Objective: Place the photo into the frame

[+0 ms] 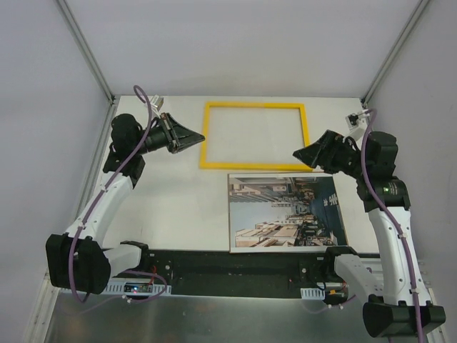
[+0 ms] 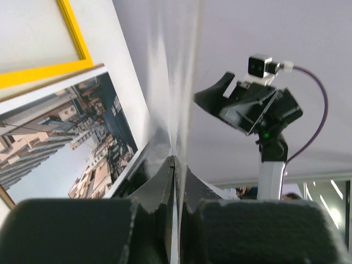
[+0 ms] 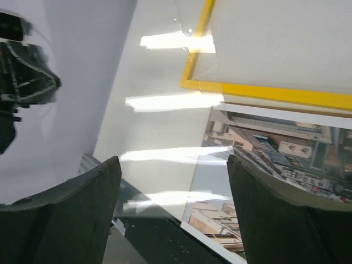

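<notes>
The yellow frame (image 1: 253, 166) lies at the back of the board. The photo (image 1: 285, 211), a city street print, lies flat just in front of it. Above them my left gripper (image 1: 181, 139) is shut on a thin, nearly invisible clear sheet (image 2: 170, 71), which rises from between its fingers in the left wrist view and shows as glare streaks in the right wrist view. My right gripper (image 1: 305, 155) hangs over the frame's front right corner, its fingers apart in the right wrist view; the sheet's edges are hard to tell.
The white board (image 1: 171, 214) is bare at the left of the photo. Grey walls surround the workspace, and a dark strip (image 1: 221, 275) runs along the near edge.
</notes>
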